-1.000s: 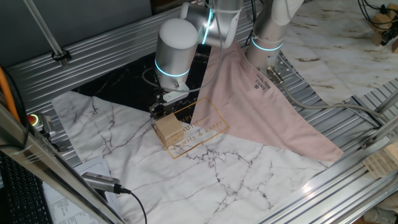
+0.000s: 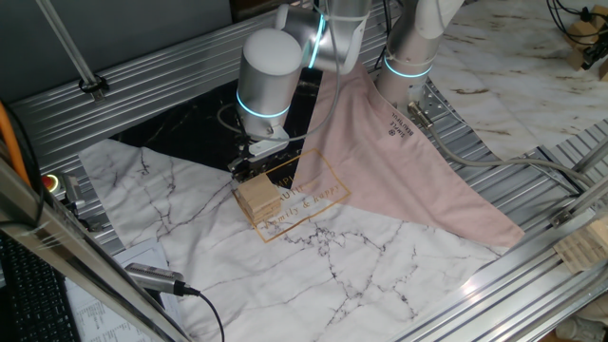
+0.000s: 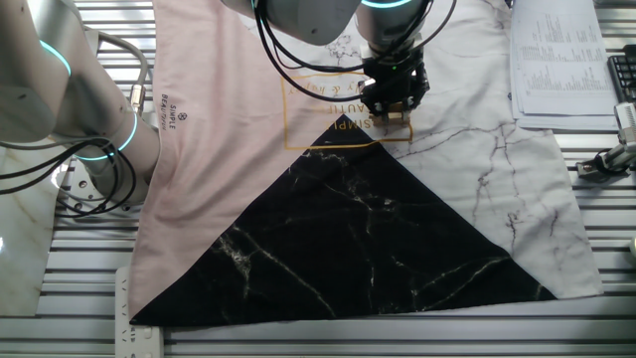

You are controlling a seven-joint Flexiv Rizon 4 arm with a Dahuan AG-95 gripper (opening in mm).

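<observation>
A pale wooden block point(image 2: 256, 199) rests on the marble-print part of the cloth, by the gold-framed lettering. Directly at its far end is my dark gripper point(image 2: 245, 174), pointing down beneath the white arm. From the opposite side, in exterior view 2, the gripper point(image 3: 391, 105) covers most of the wood; only a small brown piece of the block point(image 3: 397, 115) shows below it. The fingers are too small and dark to make out, so whether they grip the block or merely stand against it cannot be told.
The cloth point(image 2: 380, 180) has pink, black and white marble areas and lies mostly flat and clear. Metal rails point(image 2: 456, 318) border it. A cabled device point(image 2: 155, 279) lies at the near left beside papers and a keyboard point(image 2: 33, 294). Cables hang around the arm.
</observation>
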